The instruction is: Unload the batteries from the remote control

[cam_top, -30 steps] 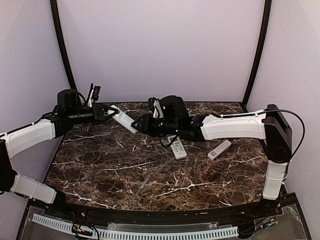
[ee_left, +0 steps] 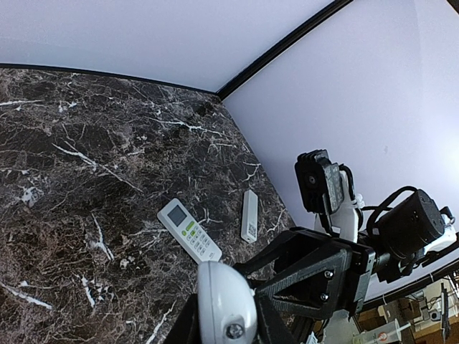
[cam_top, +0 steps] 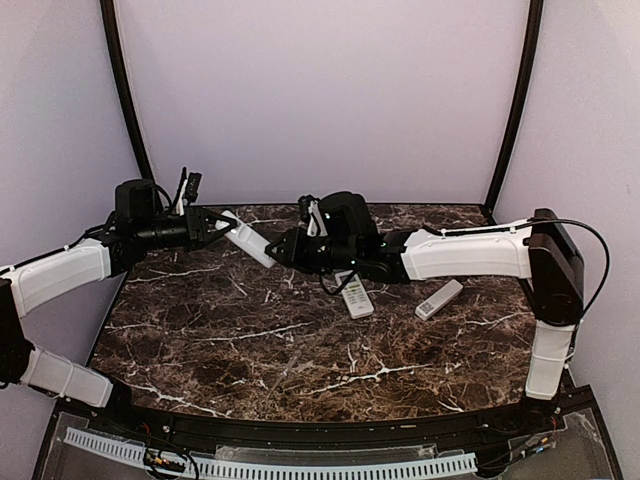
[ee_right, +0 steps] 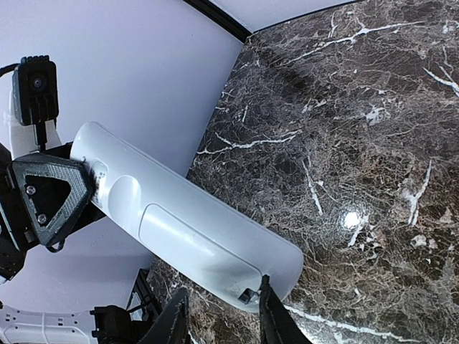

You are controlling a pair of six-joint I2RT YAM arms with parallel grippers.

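Note:
A white remote [cam_top: 247, 240] [ee_right: 183, 208] hangs above the table, battery cover side toward the right wrist camera, with my left gripper [cam_top: 222, 225] shut on its upper end. In the left wrist view its near end [ee_left: 224, 301] fills the bottom centre. My right gripper [cam_top: 280, 250] is at the remote's lower end, its fingertips part open at the edge of the cover, near a small dark latch. Whether they touch it is unclear.
A keypad remote [cam_top: 354, 298] [ee_left: 188, 229] lies on the marble table [cam_top: 220, 360] just in front of the right arm. A white slim bar [cam_top: 438, 298] lies farther right. The front of the table is clear.

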